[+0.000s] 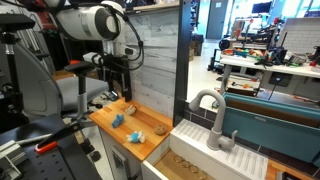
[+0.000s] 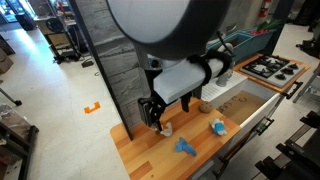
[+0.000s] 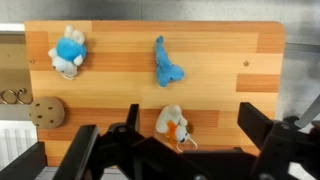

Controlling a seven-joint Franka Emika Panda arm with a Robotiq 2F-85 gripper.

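Observation:
My gripper stands open over a wooden counter (image 3: 110, 90), its dark fingers well apart in the wrist view. A small white and orange plush toy (image 3: 172, 120) lies on the wood between and below them, not gripped. Farther up that view are a blue toy (image 3: 167, 65) and, at upper left, a blue and white plush (image 3: 70, 52). A round tan piece (image 3: 47, 112) with small holes sits at the left edge. In exterior view 2 the gripper (image 2: 168, 106) hangs close over the white and orange toy (image 2: 164, 129); exact height is hard to judge.
A white sink basin (image 1: 195, 160) with a tall faucet (image 1: 215, 105) adjoins the wood on the right. A grey upright panel (image 1: 155, 55) rises behind the counter. Bare wood shows around the toys.

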